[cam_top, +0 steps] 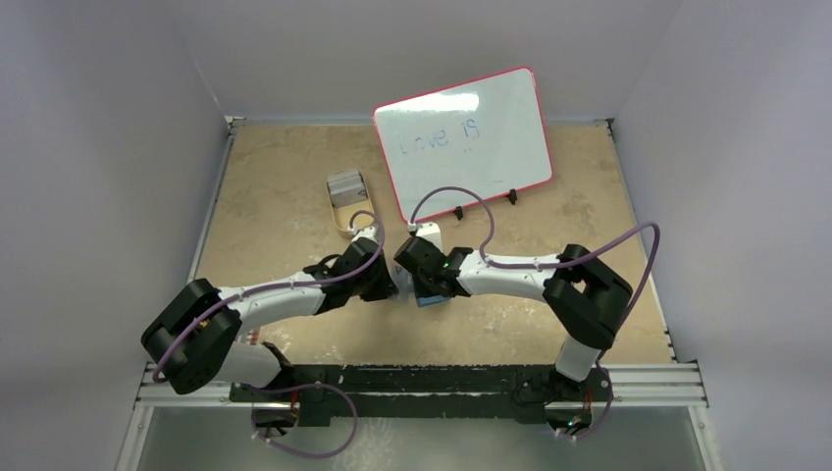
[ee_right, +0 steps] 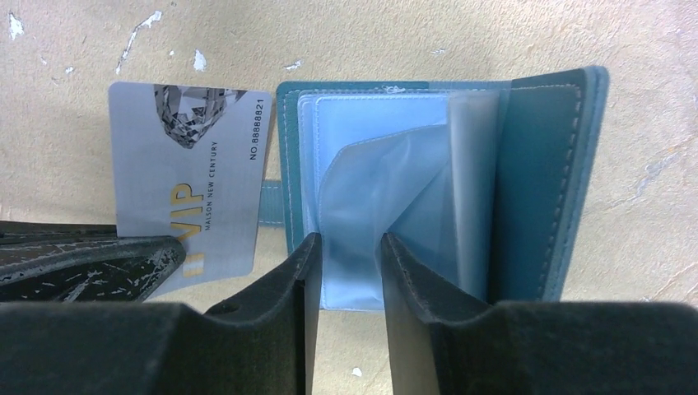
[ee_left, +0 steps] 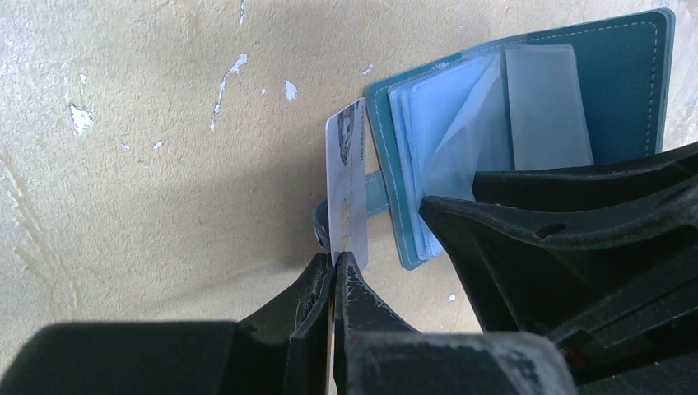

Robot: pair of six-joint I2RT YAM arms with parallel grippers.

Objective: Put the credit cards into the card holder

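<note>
A silver VIP card is held in my left gripper, shut on it, just left of the card holder. The teal card holder lies open on the table, with clear plastic sleeves showing. My right gripper is over the sleeves, part open, its fingertips at the clear plastic. From above, both grippers meet at the table's centre and largely hide the holder.
A tray with a grey stack sits behind my left arm. A whiteboard stands at the back. The table's outer left and right areas are clear.
</note>
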